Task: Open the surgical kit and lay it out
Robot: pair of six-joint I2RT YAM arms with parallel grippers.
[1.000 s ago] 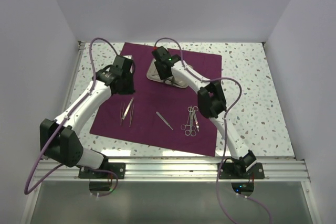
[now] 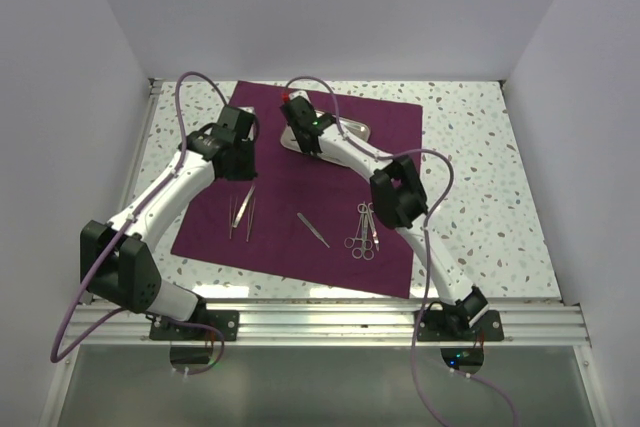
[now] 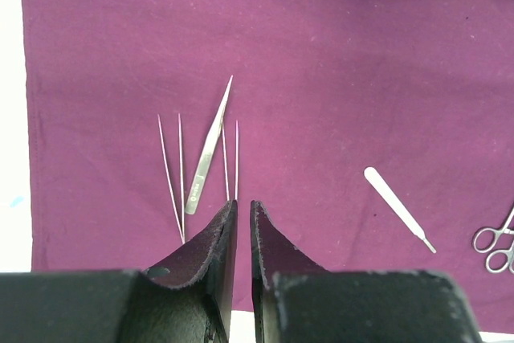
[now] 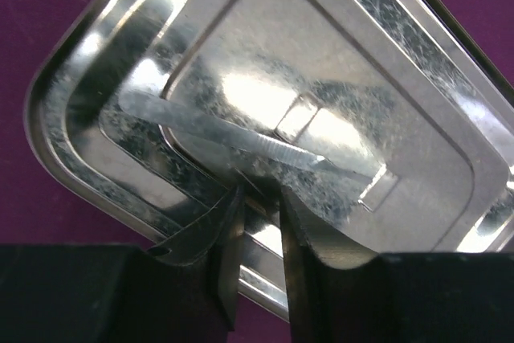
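Observation:
The metal tray (image 2: 354, 129) lies near the back of the purple cloth, partly hidden by the right arm. Inside it, a flat silver scalpel handle (image 4: 217, 130) lies slantwise. My right gripper points down over the tray's interior, its fingers part open and a little to the near side of the handle; nothing clear shows between them. Over the cloth, left of the tray, hangs my left gripper, tips almost together with only a slit between and no object visible there. Below it lie wide tweezers (image 3: 207, 150) flanked by thin tweezers (image 3: 181, 174) and another thin pair (image 3: 237, 162).
A second scalpel handle (image 2: 313, 230) rests mid-cloth. To its right are scissor-type instruments (image 2: 362, 235) and a slim tool (image 2: 373, 226) beside them. Bare purple cloth (image 2: 290, 192) separates these groups; the speckled table (image 2: 480, 197) is clear at right.
The right gripper has shifted slightly left over the tray. The left arm has moved very little, and the instruments on the cloth lie where they were.

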